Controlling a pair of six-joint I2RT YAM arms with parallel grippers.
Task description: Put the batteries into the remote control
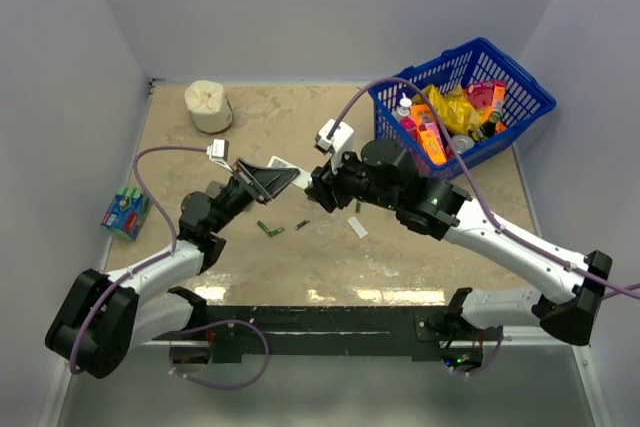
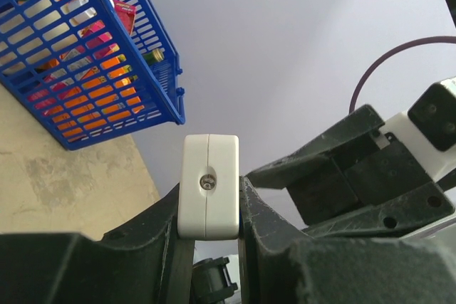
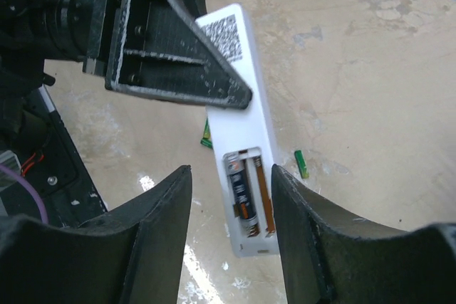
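Observation:
The white remote is held in the air by my left gripper (image 1: 275,175), which is shut on it; its end fills the middle of the left wrist view. Its battery compartment (image 3: 249,194) is uncovered, with a battery (image 3: 242,197) in the left slot; the right slot shows brown, apparently empty. My right gripper stands part open just before the compartment end, a fingertip on each side, with nothing clearly held. On the table lie green batteries (image 1: 270,230), a dark battery (image 1: 301,224) and a white rectangular piece, likely the cover (image 1: 359,227).
A blue basket (image 1: 520,117) full of goods stands at back right. A white roll (image 1: 208,107) is at back left, and a coloured box (image 1: 125,212) at the left edge. The front middle of the table is mostly clear.

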